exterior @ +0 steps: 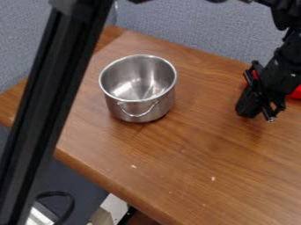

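A steel pot (137, 88) with a wire handle stands on the wooden table at the left-centre. At the right edge my black gripper (259, 107) is low over the table, its fingertips down and shut, with nothing visible between them. Behind it a red object (295, 92) lies mostly hidden by the gripper and arm.
The wooden table (188, 167) is clear in the middle and front. A dark link of my own arm crosses the left of the view. Grey padded walls (212, 31) border the back, and the table's edge runs along the lower left.
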